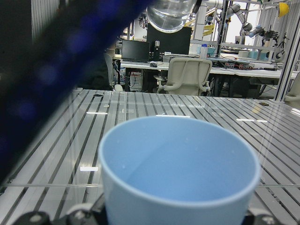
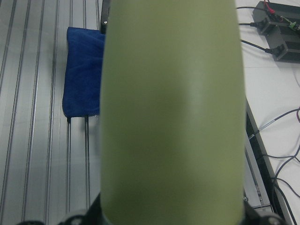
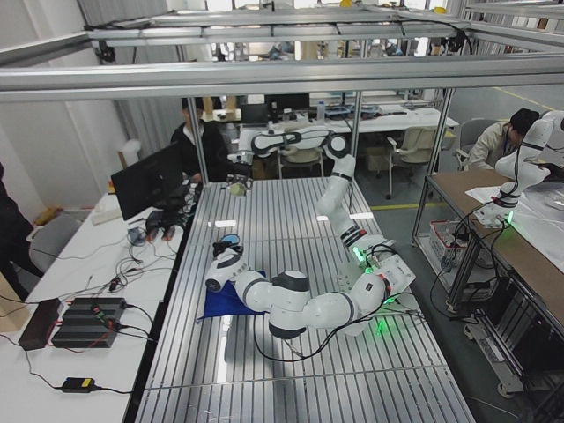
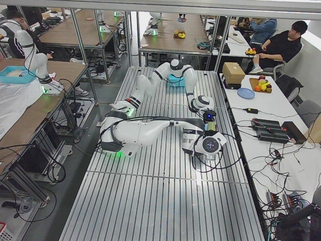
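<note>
A light blue cup [image 1: 180,173] fills the lower left wrist view, upright, with my left gripper shut on it; in the left camera view this gripper [image 3: 226,247] is low over the table, by a dark blue cloth [image 3: 220,302]. An olive-green object [image 2: 171,108], apparently a cylindrical container, fills the middle of the right wrist view, held in my right gripper [image 3: 239,181], which is raised toward the far end of the table. The blue cloth [image 2: 82,70] lies below it on the slatted surface. The fingers are mostly hidden behind the held objects.
The slatted metal table [image 3: 308,397] is largely bare apart from the arm bases and cloth. A white side table [image 3: 44,361] along one edge holds power boxes [image 3: 88,322], cables and a monitor [image 3: 145,181]. Metal frame posts surround the table.
</note>
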